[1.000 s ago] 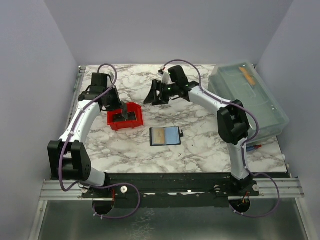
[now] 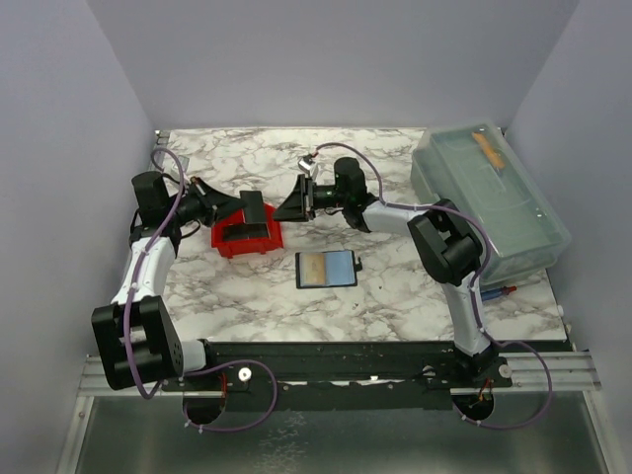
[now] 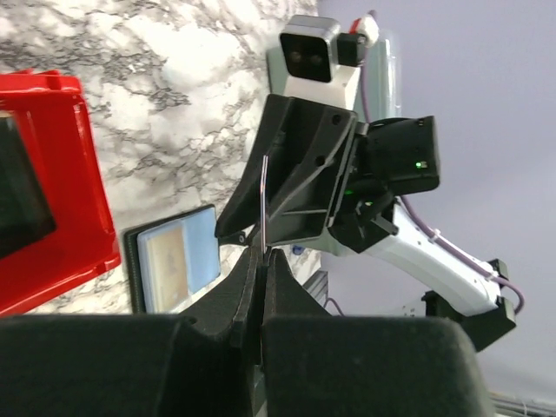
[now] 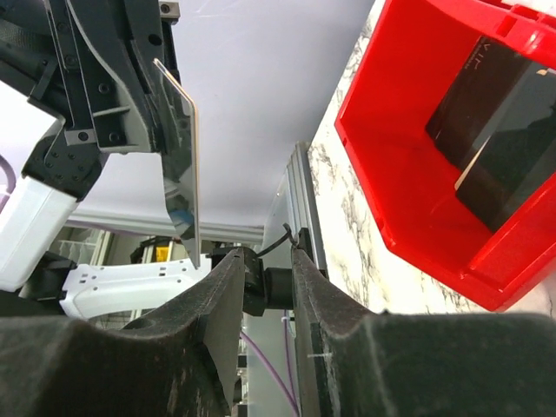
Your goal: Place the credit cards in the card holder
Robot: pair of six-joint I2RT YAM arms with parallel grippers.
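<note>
My left gripper holds a thin dark card upright above the red box, its fingers shut on the card's edge, seen edge-on in the left wrist view. My right gripper faces it from the right, just beside the card, with nothing between its fingertips; in the right wrist view the card hangs beyond its fingers. More dark cards lie inside the box. The card holder lies open on the table, with tan and light blue panels.
A large translucent lidded bin fills the right side of the marble table. The front middle and back of the table are clear.
My left gripper has swung left and turned, lifting the card out to face the right gripper.
</note>
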